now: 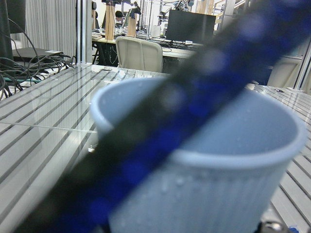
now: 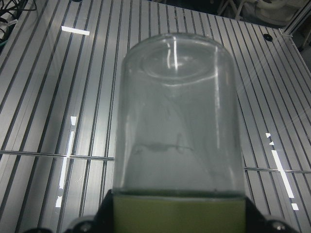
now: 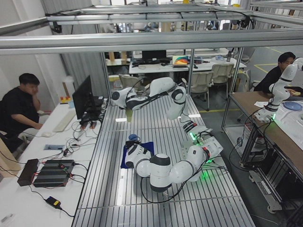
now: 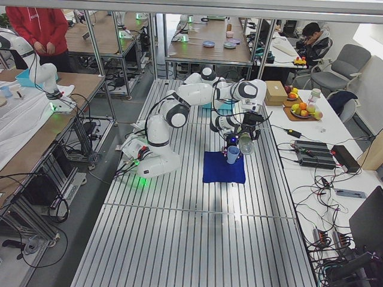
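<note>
A light-blue cup point(image 4: 232, 154) stands upright over a dark-blue cloth point(image 4: 218, 170), with my left gripper point(image 4: 232, 143) at it. In the left wrist view the cup point(image 1: 209, 194) fills the lower middle, behind a blurred dark band; it appears held, the fingertips mostly hidden. My right gripper point(image 4: 248, 133) is shut on a clear container with a greenish-yellow band point(image 2: 179, 213), seen large in the right wrist view with the slatted table point(image 2: 58, 126) behind it. The container point(image 4: 245, 144) hangs beside the cup in the camera right view.
A teal bin point(image 4: 221, 106) sits partly behind the arms. The slatted table's near half is clear in the camera right view. Side desks hold fruit plates point(image 4: 306, 113), electronics point(image 3: 52, 172) and a monitor point(image 3: 83, 101). A seated person point(image 3: 21, 111) is beside the table.
</note>
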